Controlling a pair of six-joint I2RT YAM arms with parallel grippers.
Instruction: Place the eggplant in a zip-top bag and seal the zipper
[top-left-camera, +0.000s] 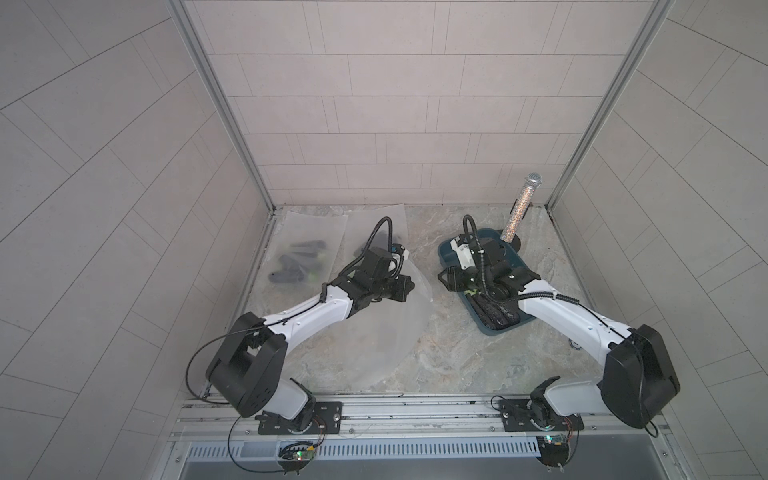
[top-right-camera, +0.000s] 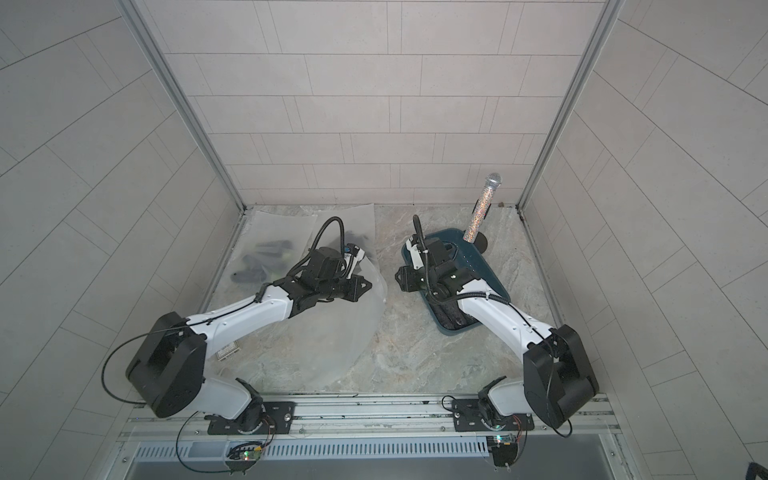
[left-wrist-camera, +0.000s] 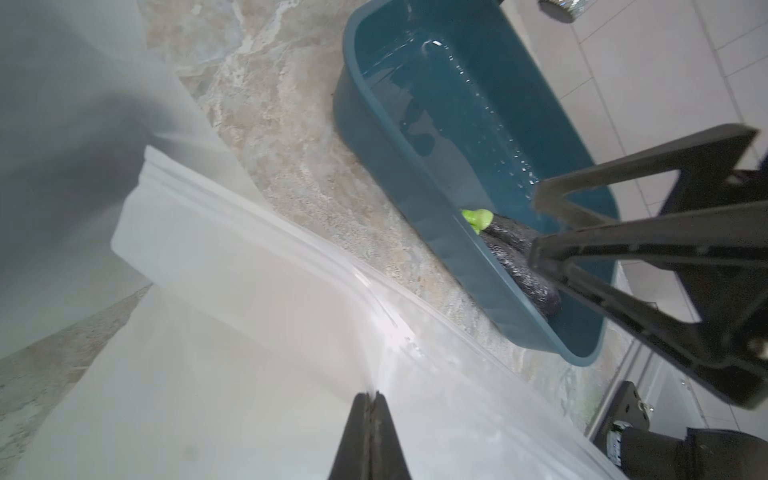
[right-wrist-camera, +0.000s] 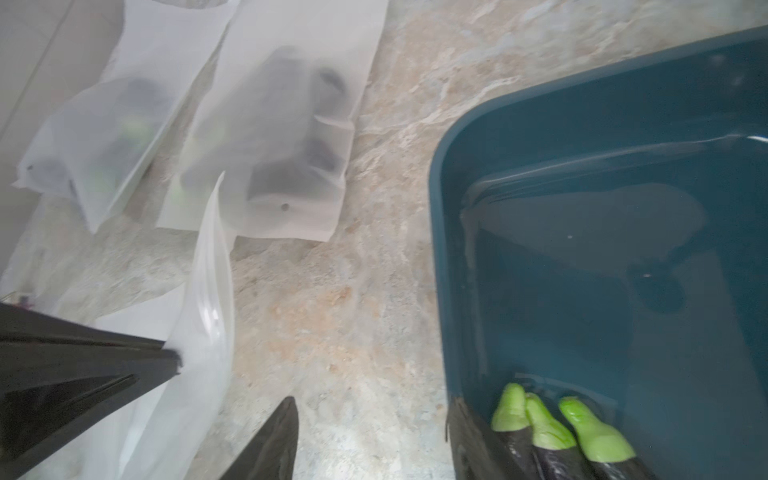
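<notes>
Pinched at one edge, the empty translucent zip bag rises from the table with my left gripper shut on its film; in the right wrist view the lifted bag (right-wrist-camera: 209, 320) stands side-on at the fingertips. Dark eggplants with green caps lie in the blue-green tray; the right wrist view shows these eggplants (right-wrist-camera: 596, 436) near the tray's inner wall. My right gripper is open above the tray's left rim, nothing between its fingers.
Two bags with eggplants inside lie flat at the back left, a left bag (top-left-camera: 296, 260) and a right bag (right-wrist-camera: 272, 136). A glittery cylinder (top-left-camera: 521, 208) stands behind the tray. Bare table (top-left-camera: 432, 356) shows between the empty bag and the tray.
</notes>
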